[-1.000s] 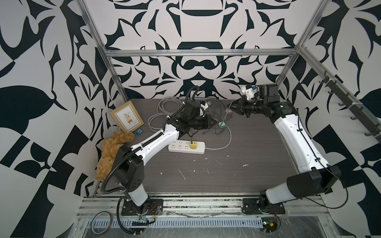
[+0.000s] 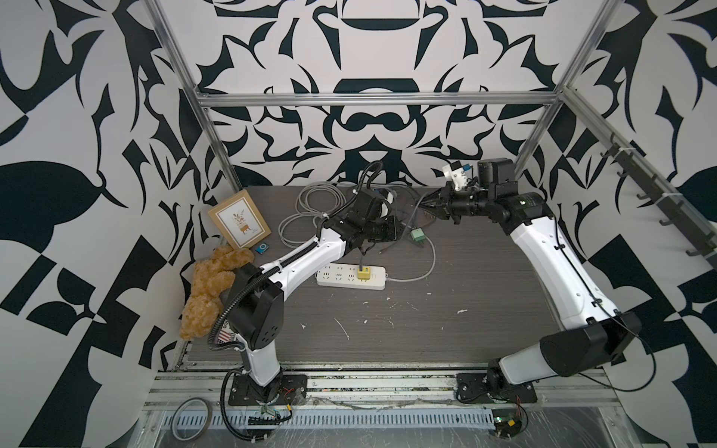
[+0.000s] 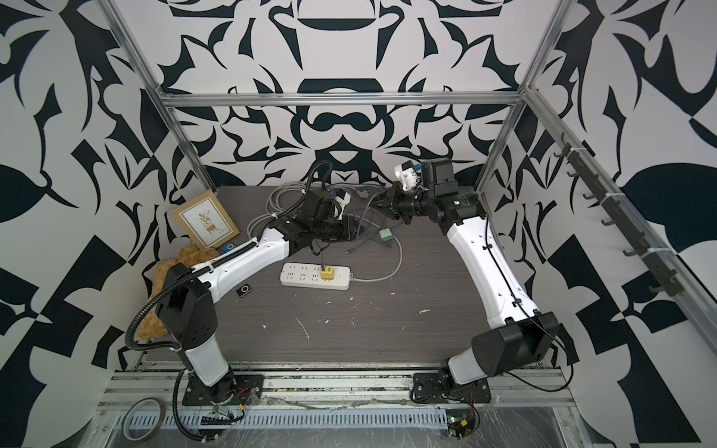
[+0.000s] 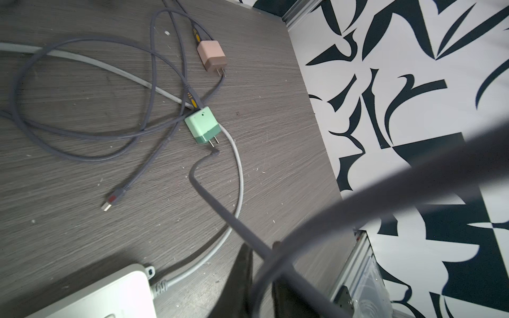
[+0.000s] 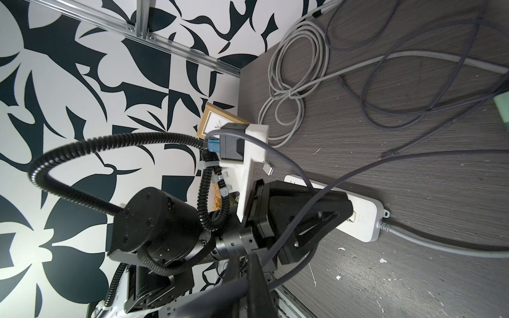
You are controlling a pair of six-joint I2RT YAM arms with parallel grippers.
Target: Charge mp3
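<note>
A small black square player with a white ring (image 3: 243,289) lies on the table left of the power strip; a blue one (image 2: 260,247) lies by the picture frame. From the yellow charger (image 2: 363,273), plugged into the white power strip (image 2: 340,274), a dark cable rises behind my left gripper. My left gripper is part open above the strip's right end, a dark cable (image 4: 228,214) crossing by its fingers. My right gripper is shut, higher and to the right, a blurred dark cable (image 5: 328,185) running through its tips. Which end is held is hidden.
A green charger (image 4: 203,125) and a pink charger (image 4: 212,55) lie on the table with looped cables; one loose plug (image 4: 108,202) lies nearby. Picture frame (image 2: 239,218) and plush toy (image 2: 211,283) stand left. The front right table is clear.
My right gripper has moved left and slightly toward the front, with the cable at its tips. The chargers and strip stay put.
</note>
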